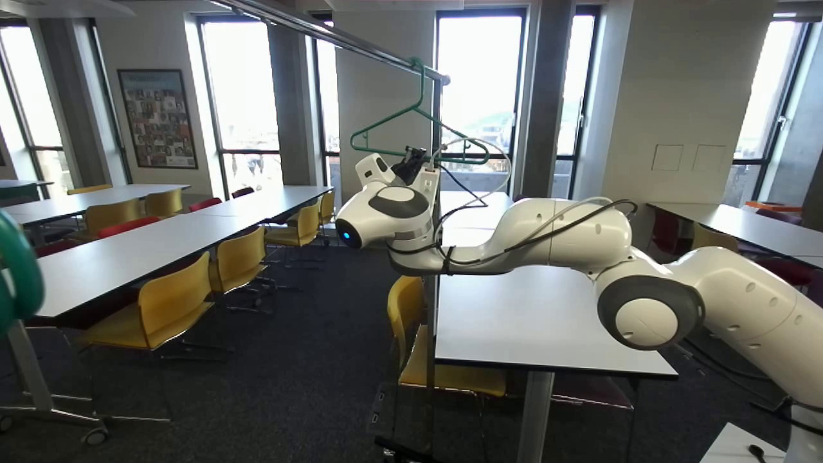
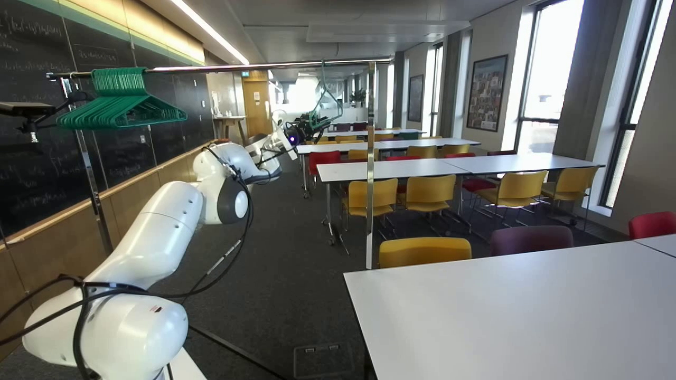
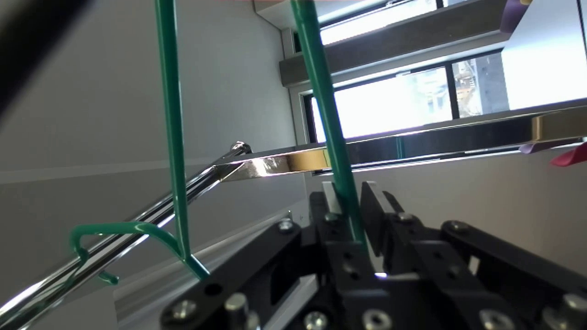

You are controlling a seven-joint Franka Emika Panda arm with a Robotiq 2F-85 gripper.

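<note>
A green hanger [image 1: 383, 121] hangs by its hook from the metal rail [image 1: 332, 35]. My gripper [image 1: 416, 151] is at the hanger's bottom bar, close to the rack's upright. Seen from the wrist, one straight green bar of the hanger [image 3: 329, 110] runs down between the two fingers of my gripper. A gap shows between the bar and the right finger, so the fingers stand partly open around it. Whether the left finger touches the bar cannot be told. In exterior view 2 the same hanger [image 2: 332, 95] hangs near the rail's far end.
Several green hangers [image 2: 120, 104] are bunched at the rail's other end. The rack's upright post [image 2: 371, 209] stands near the arm. A white table [image 1: 540, 316] and a yellow chair [image 1: 406, 308] are below. Cables [image 2: 247, 209] loop along the arm.
</note>
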